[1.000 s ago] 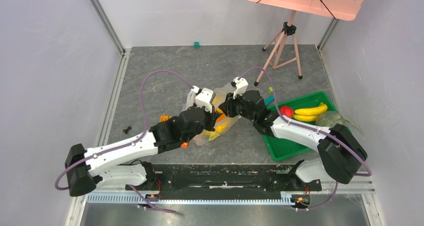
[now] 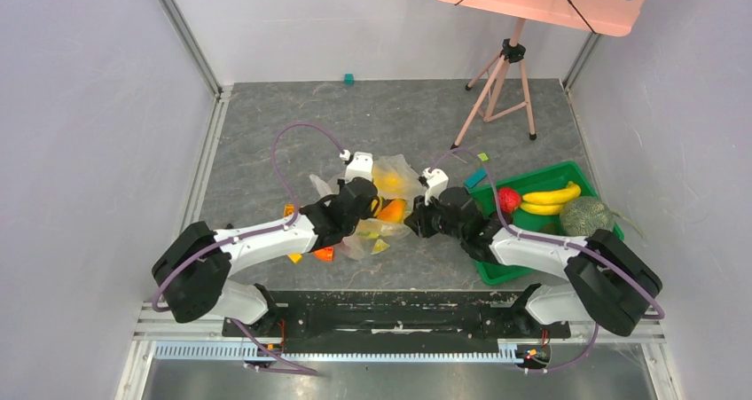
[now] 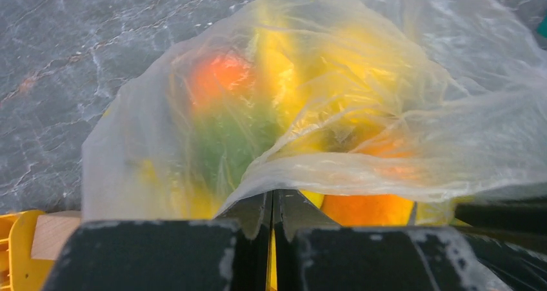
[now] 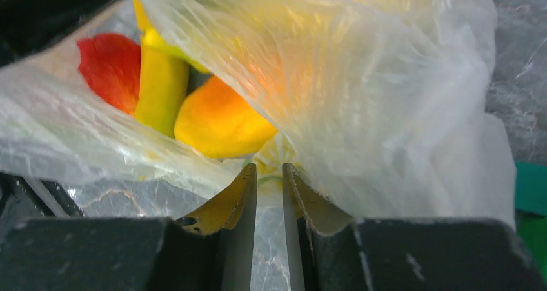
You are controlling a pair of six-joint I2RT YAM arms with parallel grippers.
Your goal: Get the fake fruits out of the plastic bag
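A translucent plastic bag [image 2: 397, 176] lies mid-table with yellow, orange, red and green fake fruits inside. Through its opening show a red fruit [image 4: 106, 68], a long yellow one [image 4: 159, 88] and an orange-yellow one [image 4: 222, 123]. My left gripper is shut at the bag's mouth, nothing clear between its fingers. My right gripper's fingers stand a little apart at the bag's rim, at the bag's right side in the top view.
A green tray [image 2: 497, 274] at the right holds bananas, a red fruit and a melon. Yellow and orange toys [image 3: 29, 268] lie left of the bag. The back of the table is mostly clear.
My right gripper has moved down and right from over the bag. The bag now lies more spread, with more fruit visible.
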